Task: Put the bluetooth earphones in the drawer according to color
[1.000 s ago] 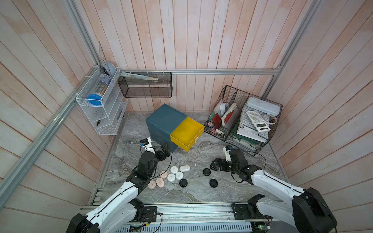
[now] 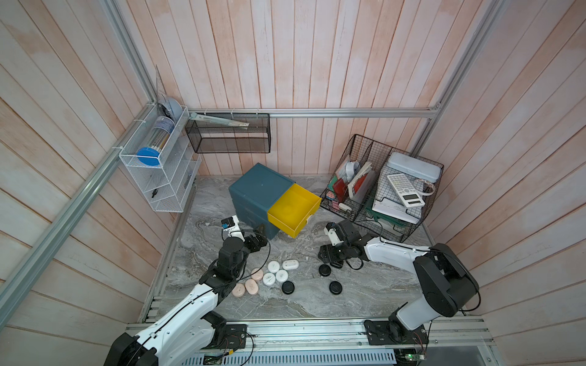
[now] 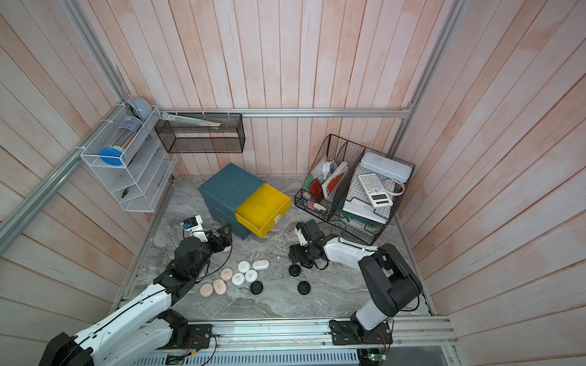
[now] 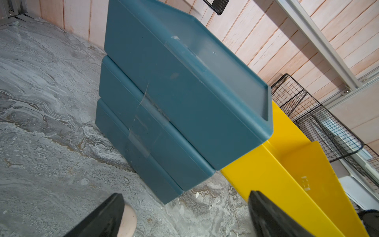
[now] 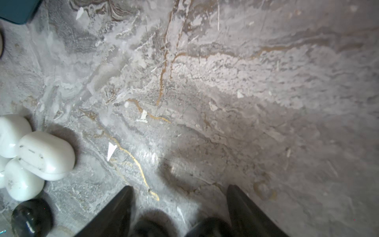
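A teal drawer cabinet (image 2: pixel 259 186) has its yellow drawer (image 2: pixel 293 207) pulled out, empty. White earphone cases (image 5: pixel 45 154), pink ones (image 2: pixel 251 285) and several black ones (image 2: pixel 335 287) lie on the marble table before it. My left gripper is open beside the cabinet, a pink case below its fingers. My right gripper hangs above the black cases, its fingers apart, with two dark cases showing at the lower edge between and below them; I cannot tell that it holds either.
Black wire baskets (image 2: pixel 378 189) with stationery stand at the back right. A white wire shelf (image 2: pixel 158 170) and a hanging mesh basket (image 2: pixel 229 143) are on the left and back walls. Bare table (image 3: pixel 341 292) lies at the front right.
My right gripper has moved left and slightly toward the back, toward the drawer, over the black cases. The left arm has not moved.
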